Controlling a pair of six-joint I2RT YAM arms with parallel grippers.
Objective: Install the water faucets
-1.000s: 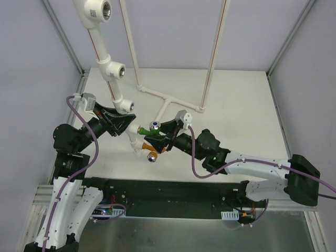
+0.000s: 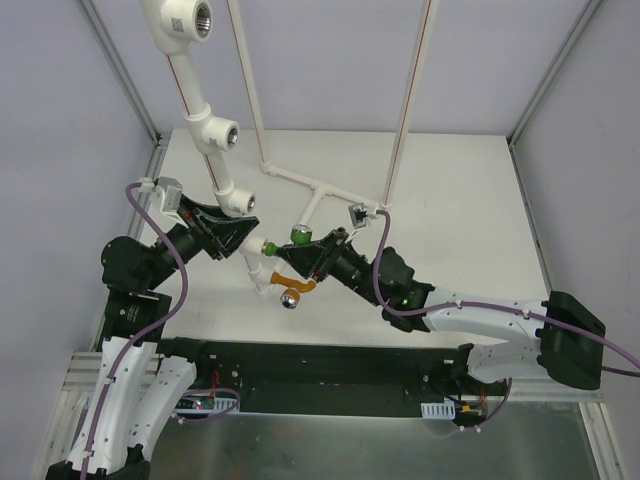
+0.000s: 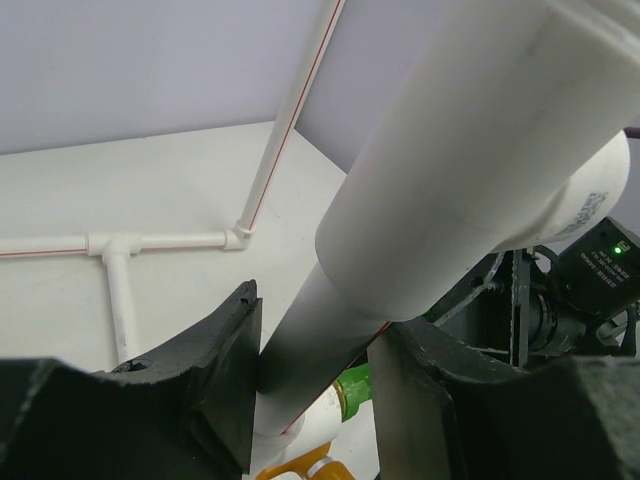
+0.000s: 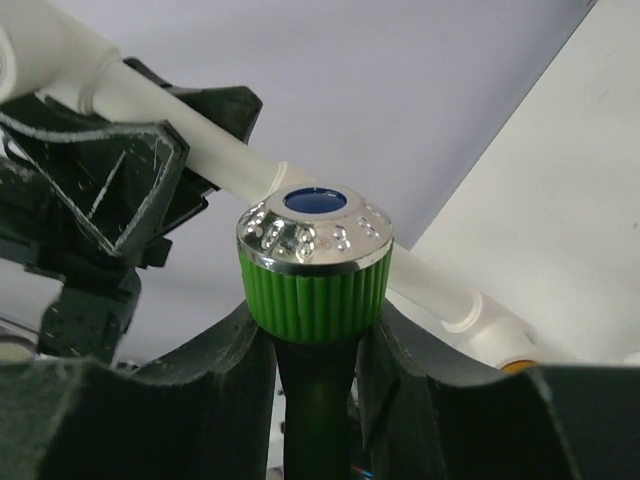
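Note:
A green faucet with a chrome, blue-centred handle [image 4: 315, 235] is held with my right gripper shut on its green body. From above, its green end [image 2: 270, 249] meets a white fitting [image 2: 257, 244] on the pipe; how deep it sits I cannot tell. The white pipe [image 3: 325, 325] runs between the fingers of my left gripper, which press close on both its sides, just above that fitting. An orange faucet [image 2: 292, 281] with a chrome knob sits at the lowest fitting, below the right gripper.
Higher on the pipe are open threaded sockets, among them a middle one [image 2: 232, 135] and a top one [image 2: 203, 20]. A thin white pipe frame [image 2: 318, 186] stands behind. The white board [image 2: 450, 200] is clear at right.
My right wrist has rolled, tipping the faucet handle away to the far right so more green shows from above. Its cable swung right. The left arm stays put.

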